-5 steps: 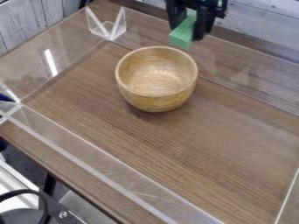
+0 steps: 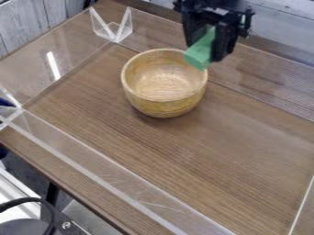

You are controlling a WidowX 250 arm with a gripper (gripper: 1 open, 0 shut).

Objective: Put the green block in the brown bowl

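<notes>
The green block (image 2: 200, 51) is held up in the air by my gripper (image 2: 207, 42), whose dark fingers are shut on its upper part. It shows in front of the far right rim of the brown bowl (image 2: 143, 102), and its lower end overlaps that rim in the image. The round, light-brown bowl sits upright on the wooden table, and the part of its inside that shows is bare. I cannot tell exactly how high the block hangs.
A clear plastic, pointed piece (image 2: 113, 26) stands at the back left. Bare wooden table (image 2: 203, 165) stretches in front and to the right of the bowl. Black cables and a grey device (image 2: 22, 220) lie at the front left corner.
My gripper has come nearer the camera with the green block in it, towards the bowl's far rim and a little to the right. The bowl has not moved.
</notes>
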